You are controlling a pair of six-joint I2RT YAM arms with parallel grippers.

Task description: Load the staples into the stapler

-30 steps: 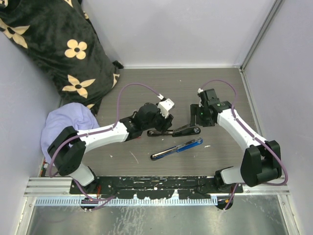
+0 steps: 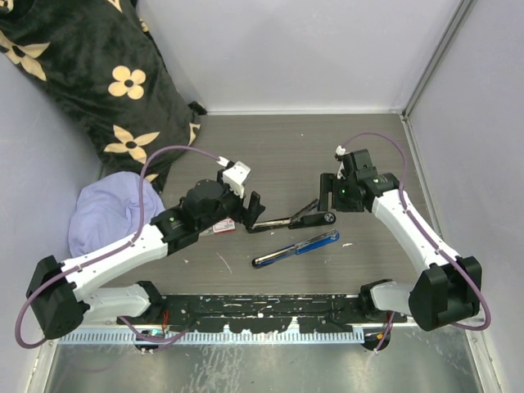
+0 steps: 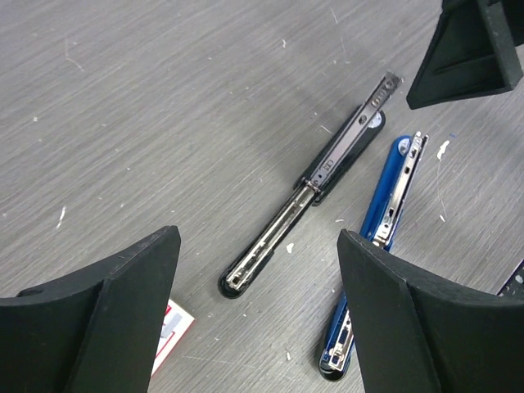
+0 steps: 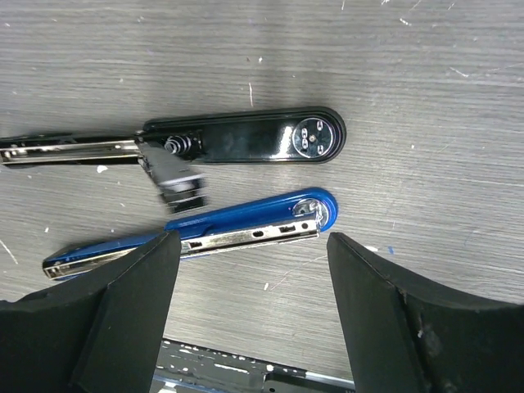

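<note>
The black stapler lies opened out on the table, its silvery channel stretching to the left. From its middle a narrow metal arm tilts up; in the right wrist view this arm is blurred. Whether staples lie in the channel, I cannot tell. A red-and-white box, partly hidden by the left finger in the left wrist view, lies left of the stapler. Fingers apart and empty, my left gripper hovers near the channel's left end. My right gripper stands open and empty near the stapler's round-ended black part.
A blue stapler, also opened out, lies just in front of the black one. A lavender cloth and a dark flowered cushion fill the left side. Behind the staplers the table is clear.
My left gripper has moved left from over the channel, uncovering the box. The narrow arm now stands up more visibly.
</note>
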